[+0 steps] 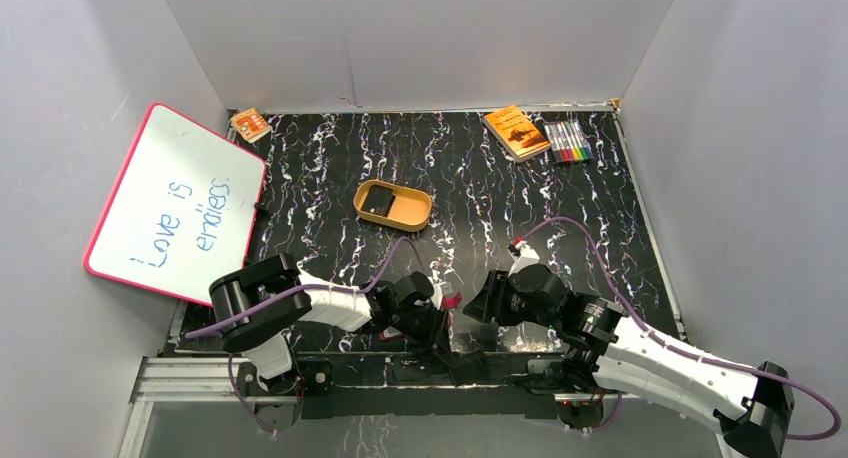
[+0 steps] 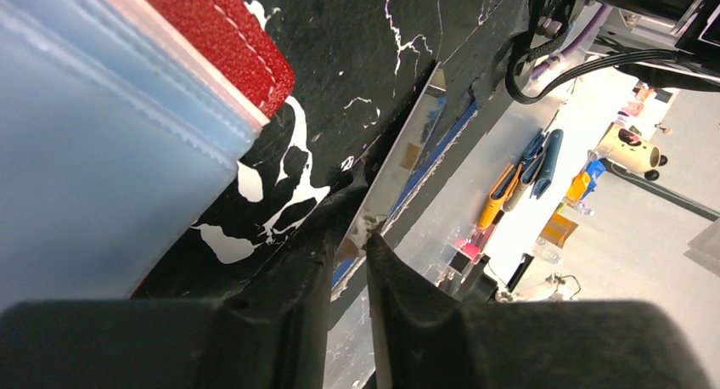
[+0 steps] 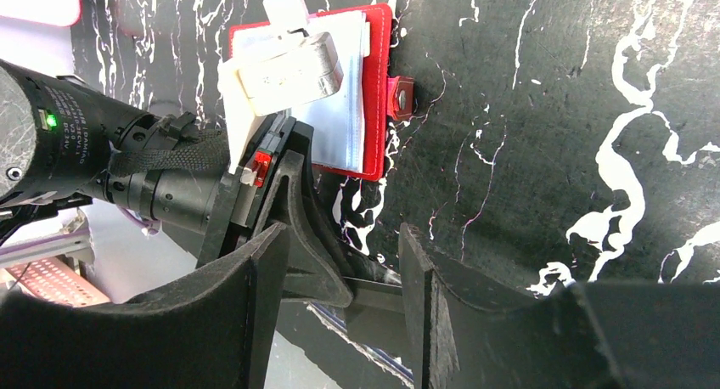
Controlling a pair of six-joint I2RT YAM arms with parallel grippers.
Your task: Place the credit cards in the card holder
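Note:
The card holder shows in the right wrist view as a red cover [image 3: 374, 92] with pale blue sleeves [image 3: 344, 130], lying unfolded flat and partly under my left arm. Its red corner [image 2: 242, 53] and a blue sleeve [image 2: 93, 168] fill the upper left of the left wrist view. Beside it, my left gripper is slightly open, with a narrow gap between its fingers. A thin glossy card-like strip [image 2: 395, 164] runs up from these fingertips; whether they touch it I cannot tell. My right gripper stands open and empty, right of the holder.
Farther back sits a yellow tray [image 1: 418, 211] with a black item [image 1: 378, 200] in it. A whiteboard [image 1: 185, 203] is at the left; an orange book [image 1: 517, 133] and several markers [image 1: 568, 142] lie at the back right. The table's middle is clear.

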